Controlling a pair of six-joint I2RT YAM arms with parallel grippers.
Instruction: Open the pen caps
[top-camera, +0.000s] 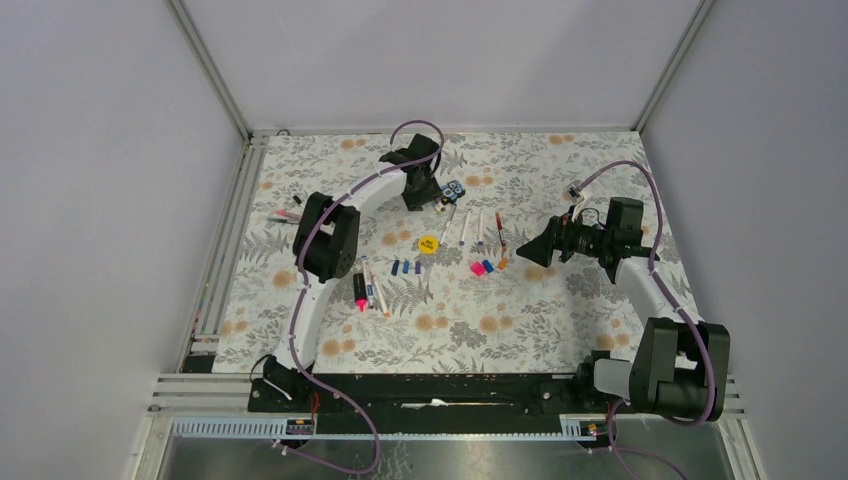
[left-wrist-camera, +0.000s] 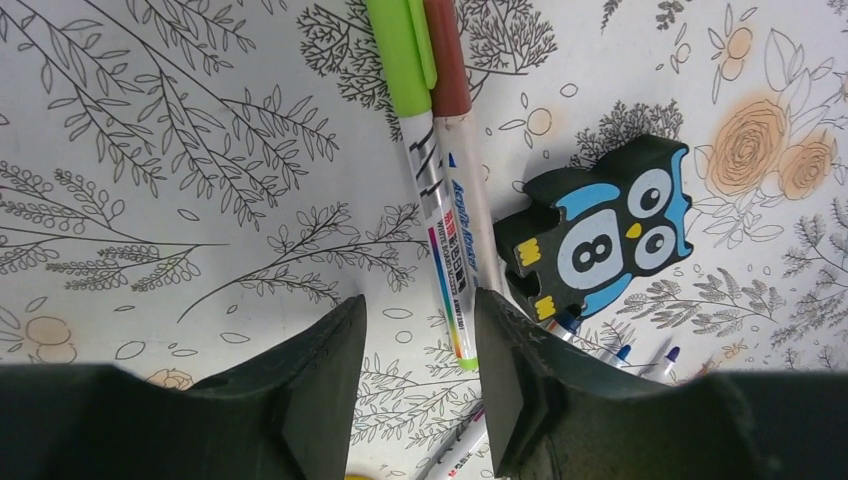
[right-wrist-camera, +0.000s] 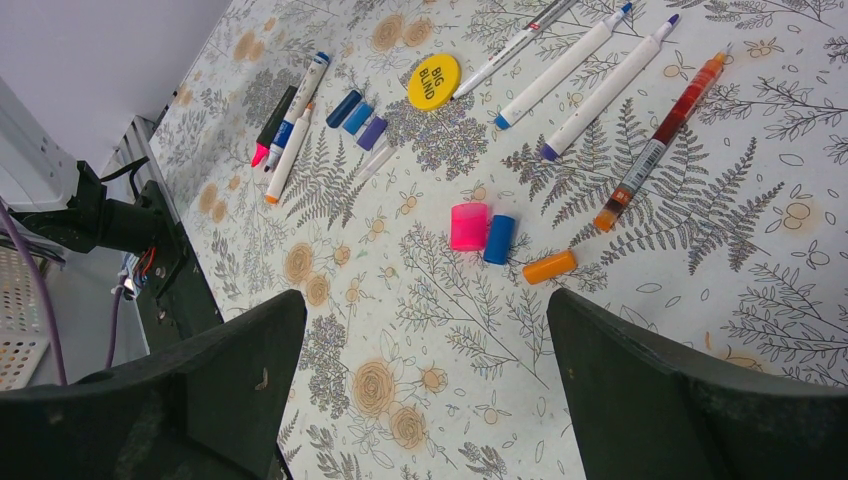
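My left gripper is over a green-capped pen (left-wrist-camera: 437, 225) and a brown-capped pen (left-wrist-camera: 465, 190) lying side by side, its fingers parted across their lower ends; nothing is clearly held. My right gripper hangs open over the mat at right. White pens (right-wrist-camera: 608, 90) and an orange-red pen (right-wrist-camera: 652, 155) lie uncapped in the middle. Loose caps, pink (right-wrist-camera: 468, 228), blue (right-wrist-camera: 499, 240) and orange (right-wrist-camera: 548, 267), lie nearby, with several blue and purple caps (right-wrist-camera: 356, 117) further left.
An owl figure (left-wrist-camera: 600, 230) sits beside the capped pens. A yellow BIG BLIND disc (right-wrist-camera: 433, 82) lies mid-mat. More markers (right-wrist-camera: 289, 150) lie at the left under the arm's side. The mat's front right is clear.
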